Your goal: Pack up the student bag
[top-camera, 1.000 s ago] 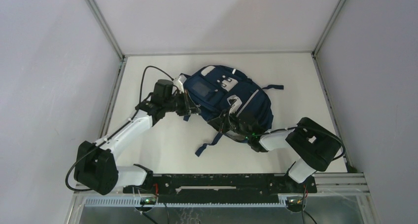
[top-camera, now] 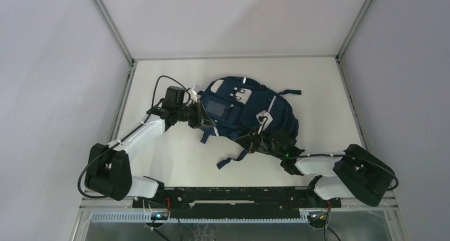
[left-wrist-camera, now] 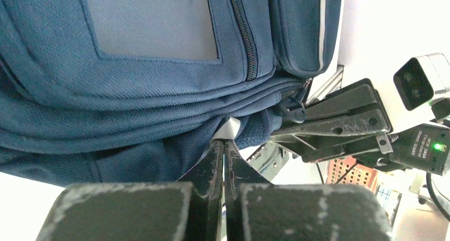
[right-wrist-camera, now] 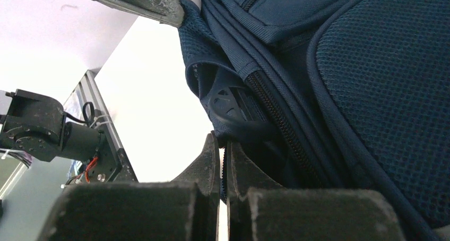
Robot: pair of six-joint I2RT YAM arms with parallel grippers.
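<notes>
The navy backpack (top-camera: pixel 244 103) lies on the white table. My left gripper (top-camera: pixel 212 125) is at its lower left edge; in the left wrist view its shut fingertips (left-wrist-camera: pixel 217 151) touch the fabric by a small white tab (left-wrist-camera: pixel 228 128), a hold on it unclear. My right gripper (top-camera: pixel 240 141) is at the bag's lower middle. In the right wrist view its fingertips (right-wrist-camera: pixel 212 151) are shut on a navy fabric edge beside a zipper (right-wrist-camera: pixel 276 113).
Bare table (top-camera: pixel 159 166) shows left, below and right of the bag. A loose strap (top-camera: pixel 231 158) lies toward the front edge. Walls enclose the back and sides.
The backpack and both grippers have moved toward the front edge, the right arm most and also to the right.
</notes>
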